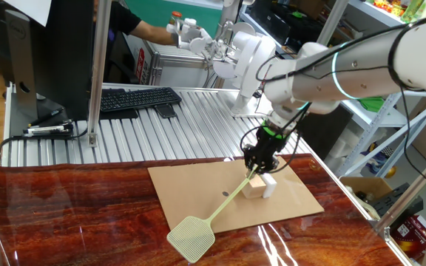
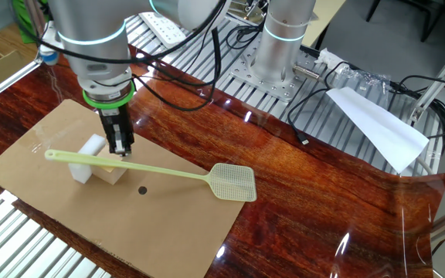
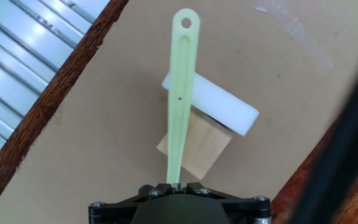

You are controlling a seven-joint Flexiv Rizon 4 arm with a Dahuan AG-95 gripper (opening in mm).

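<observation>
A pale green fly swatter [image 2: 232,182] lies with its mesh head toward the wooden table and its handle resting across two blocks. In the wrist view its handle [image 3: 181,74] runs straight up from my gripper, whose fingers look closed together. One block is bare wood [image 3: 207,146]; against it lies a white block [image 3: 225,109], both partly covered by the handle. From the second exterior view, my gripper [image 2: 120,152] hangs just above the handle, pointing down, with no clear sign of anything held. Its fingertips are small and dark in both exterior views.
Beneath the blocks is a brown cardboard sheet [image 1: 183,185] with a small dark spot [image 2: 142,190]. The glossy wooden table [image 1: 72,214] is bare to its left. A keyboard [image 1: 140,99] and a white fan [image 1: 251,63] stand behind on the slatted metal surface.
</observation>
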